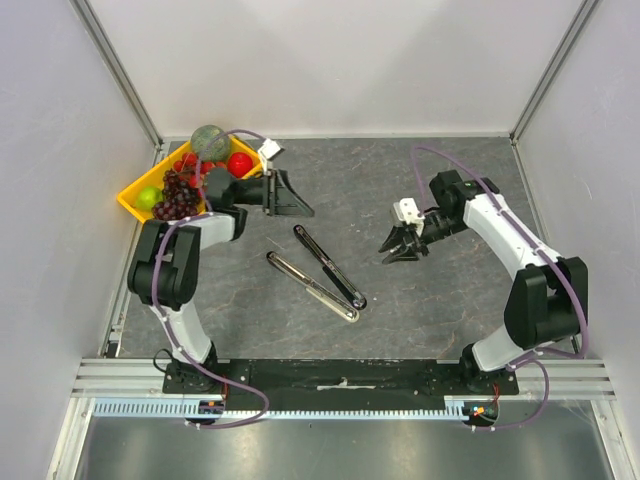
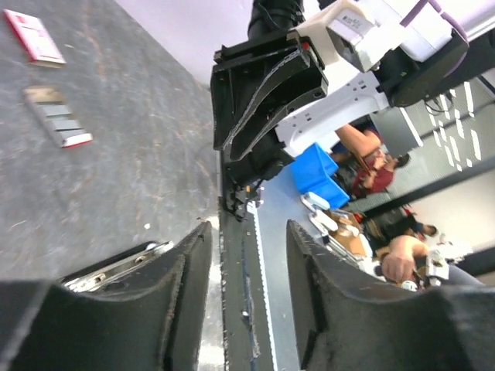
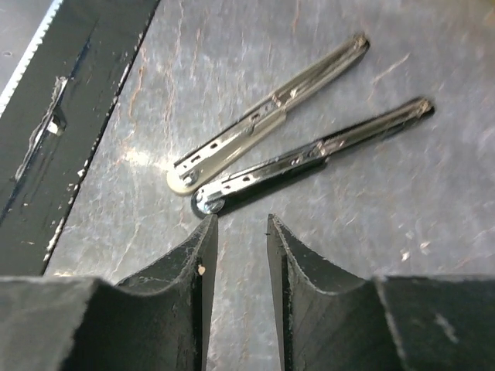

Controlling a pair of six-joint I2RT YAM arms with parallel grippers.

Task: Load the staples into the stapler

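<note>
Two staplers lie unfolded side by side on the grey table: a black one [image 1: 330, 267] and a cream one [image 1: 312, 286]. The right wrist view shows the black stapler [image 3: 313, 154] and the cream stapler [image 3: 267, 114] with bare metal channels. A strip of staples [image 2: 58, 116], seemingly in a small tray, lies in the left wrist view near a red and white box [image 2: 36, 37]; I cannot make out either in the top view. Above the table, up-left of the staplers, my left gripper [image 1: 297, 207] is open and empty. Right of them, my right gripper [image 1: 400, 248] is open, nothing between its fingers.
A yellow basket [image 1: 128, 198] heaped with fruit stands at the back left, close to my left arm. White walls enclose the table on its back and sides. The table's back middle is clear.
</note>
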